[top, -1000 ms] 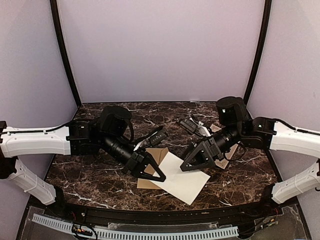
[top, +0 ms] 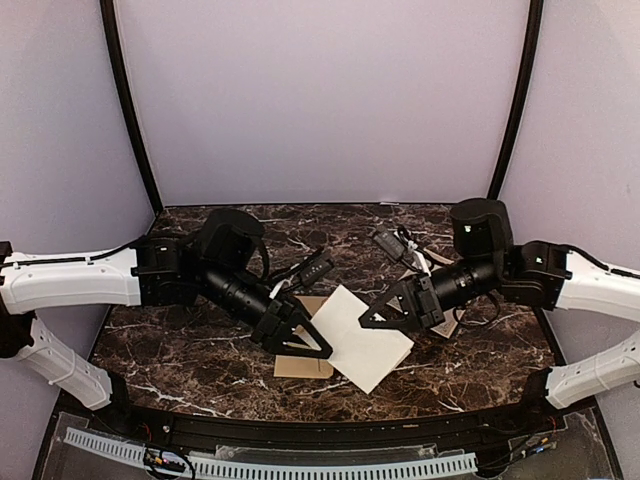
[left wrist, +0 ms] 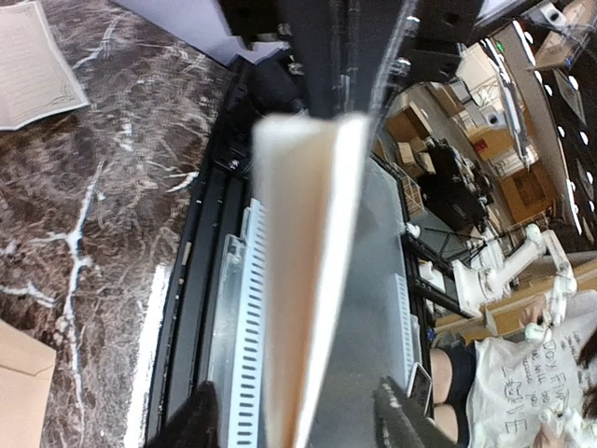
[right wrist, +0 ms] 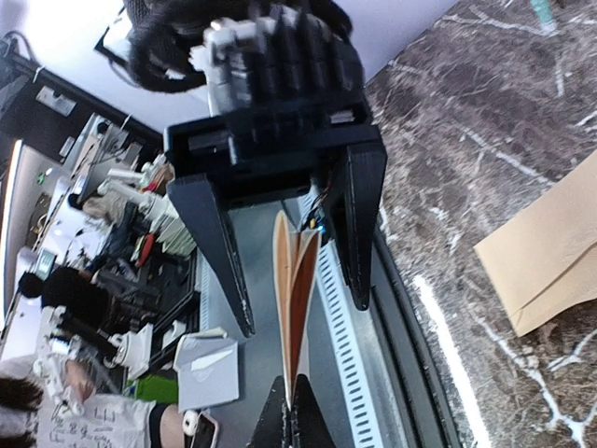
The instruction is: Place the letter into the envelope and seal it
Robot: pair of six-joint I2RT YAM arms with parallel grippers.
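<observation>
A folded white letter (top: pixel 372 352) hangs above the table between my two grippers. My right gripper is shut on one edge, and the folds fan apart at the opposite edge with brownish inner faces. At the opposite edge my left gripper stands open, its blurred fingers (left wrist: pixel 201 415) spread to both sides of the paper without pinching it. The right wrist view also shows those spread fingers (right wrist: pixel 359 233) around the letter's far end. A tan envelope (top: pixel 302 367) lies on the table below, partly covered by the left hand and letter in the top view.
A printed sheet (left wrist: pixel 35 75) lies to the right on the dark marble table (top: pixel 200 370), partly behind the right arm from above. Bare marble surrounds the envelope. The table's front edge carries a perforated rail (top: pixel 330 468).
From above, the letter's lower corner has shifted slightly upward and the right arm slightly rightward.
</observation>
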